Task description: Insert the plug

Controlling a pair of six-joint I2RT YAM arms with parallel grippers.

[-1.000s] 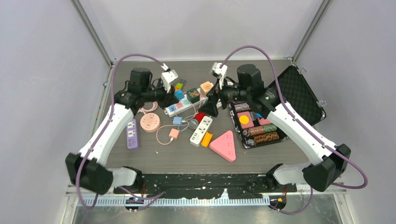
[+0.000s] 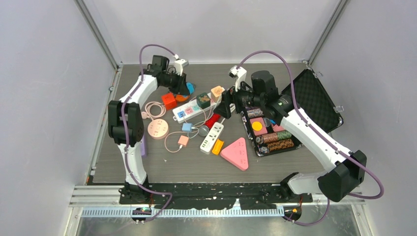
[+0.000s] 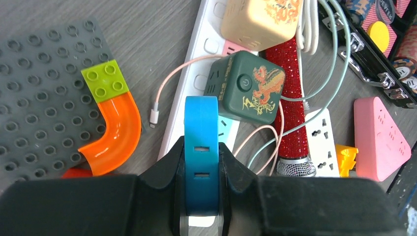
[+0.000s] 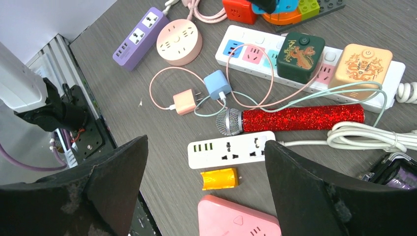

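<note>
My left gripper is shut on a blue block (image 3: 201, 123), held above the grey brick baseplate (image 3: 44, 98) and the end of a long white power strip (image 4: 246, 49). A green power adapter (image 4: 299, 56) and a yellow one (image 4: 359, 69) sit on that strip. Small pink (image 4: 184, 102) and blue (image 4: 215, 83) plugs with cables lie loose on the table, beside a smaller white strip (image 4: 226, 150). My right gripper (image 2: 221, 108) stands open above the middle right of the table, nothing between its fingers.
A red microphone (image 4: 300, 120), a pink triangular strip (image 2: 236, 155), a round socket (image 2: 158, 128) and a purple strip (image 4: 140, 37) crowd the middle and left. An open black case (image 2: 311, 98) fills the right. The front table is clearer.
My left arm has moved back and down, toward the rear of the table, carrying the blue block toward the baseplate. The right arm has shifted slightly.
</note>
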